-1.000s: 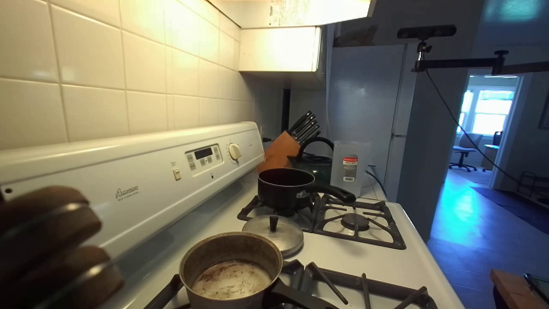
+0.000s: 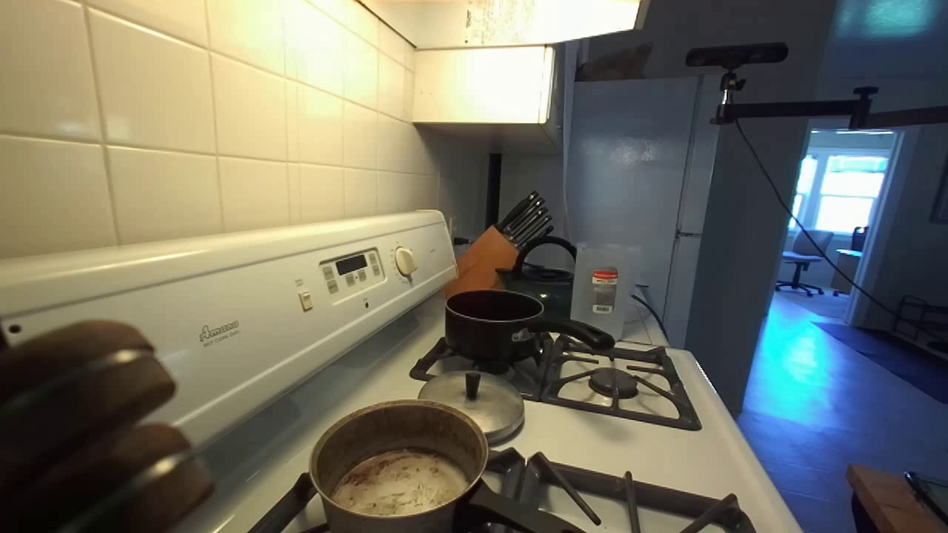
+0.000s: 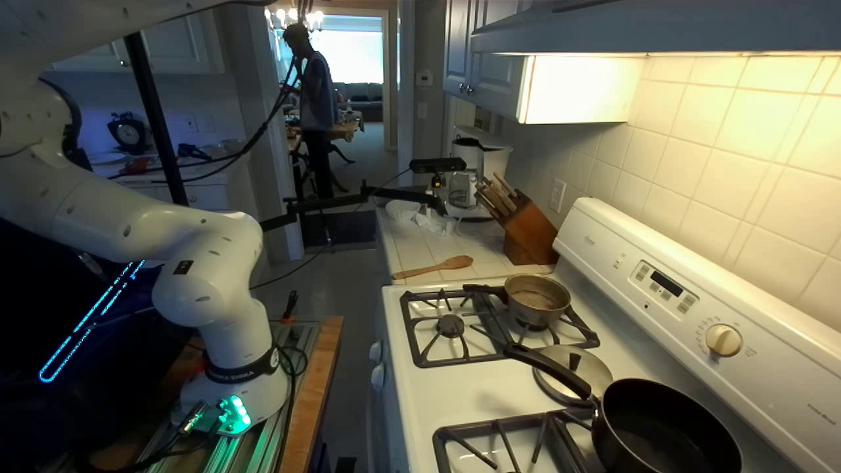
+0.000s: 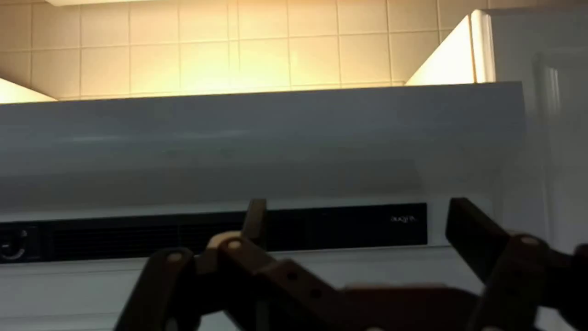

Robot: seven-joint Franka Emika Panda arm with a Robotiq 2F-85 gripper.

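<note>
My gripper stands open in the wrist view, its fingertips wide apart with nothing between them. Beyond it is the grey range hood with its black strip (image 4: 342,227); no pot shows in that view. A worn metal saucepan (image 2: 400,480), empty and without a cover, sits on one burner. The black saucepan (image 2: 493,329) rests on another burner of the same stove. Between the two pans lies a round metal lid (image 3: 600,370) with a black knob, flat on the white stovetop (image 3: 441,398). The gripper itself is outside both exterior views.
A wooden spoon (image 3: 435,267) lies on the tiled counter near a knife block (image 3: 529,230). The range hood (image 3: 670,30) overhangs the stove. A clear plastic jug (image 2: 606,289) and a dark kettle (image 2: 538,283) stand past the black pan. The two burners away from the control panel are bare.
</note>
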